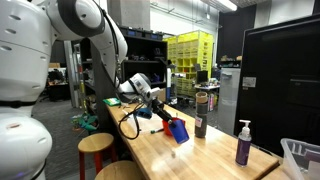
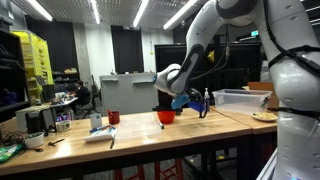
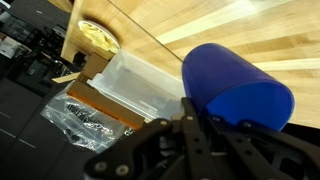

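A blue cup (image 3: 235, 85) is tilted on its side in my gripper, which is shut on its wall near the rim. In exterior view 1 the same blue cup (image 1: 179, 131) hangs over the wooden table, in front of a red container (image 1: 168, 125). Exterior view 2 has the blue cup (image 2: 181, 102) right above the red container (image 2: 166, 117), partly overlapping it. Whether the two touch is not clear. The wrist view looks into the cup's mouth, where nothing shows inside.
A dark canister (image 1: 201, 121) and a purple pump bottle (image 1: 244, 144) stand along the table's far edge. A clear plastic bin (image 3: 137, 88) lies to the side. Stools (image 1: 96, 143) stand by the table. The near table top (image 1: 190, 160) in exterior view 2 has a white tray of pens on it.
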